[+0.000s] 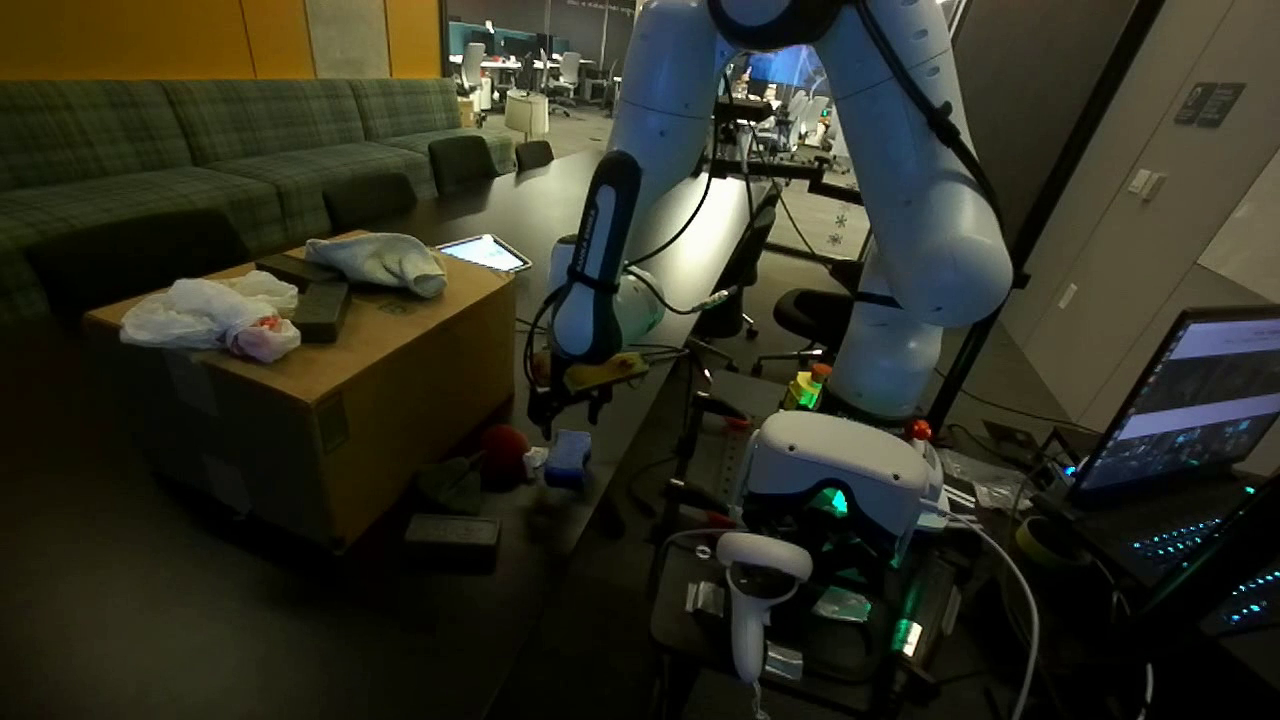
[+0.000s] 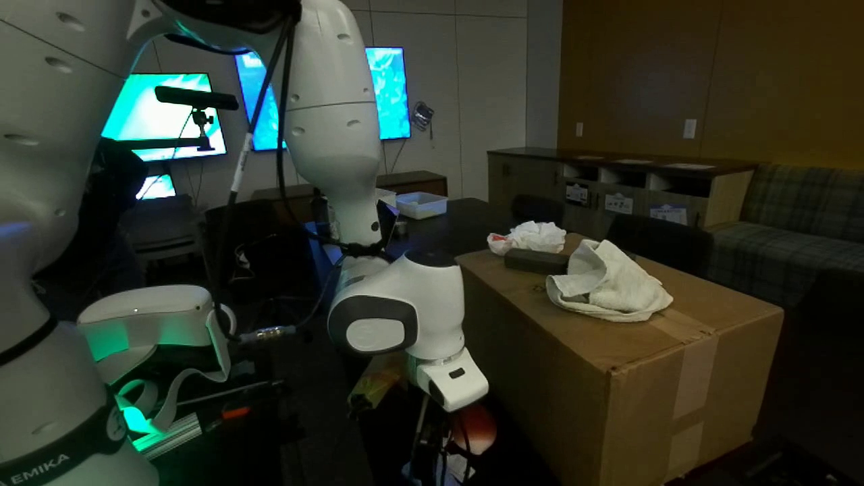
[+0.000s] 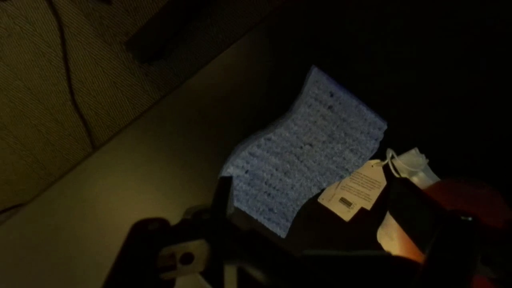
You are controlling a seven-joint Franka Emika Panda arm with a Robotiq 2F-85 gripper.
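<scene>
A blue, wavy-edged sponge (image 3: pixel 307 149) lies on the dark table near its edge; in exterior view 1 the sponge (image 1: pixel 567 458) sits right of a red ball (image 1: pixel 504 454). My gripper (image 1: pixel 570 420) is just above and behind the sponge, its fingers apart and nothing held. In the wrist view one finger (image 3: pixel 222 197) overlaps the sponge's near corner, while the other finger (image 3: pixel 417 211) is dark against the tag and ball. A white paper tag (image 3: pixel 357 187) on a loop lies against the sponge's side. Exterior view 2 hides the sponge and fingertips behind the arm.
A large cardboard box (image 1: pixel 420 384) stands beside the ball, bearing a white plastic bag (image 1: pixel 216 314), dark blocks and a light cloth (image 1: pixel 381 262). A dark block (image 1: pixel 452 540) and a dark crumpled thing (image 1: pixel 450 485) lie nearer. The front table holds a white headset and a controller.
</scene>
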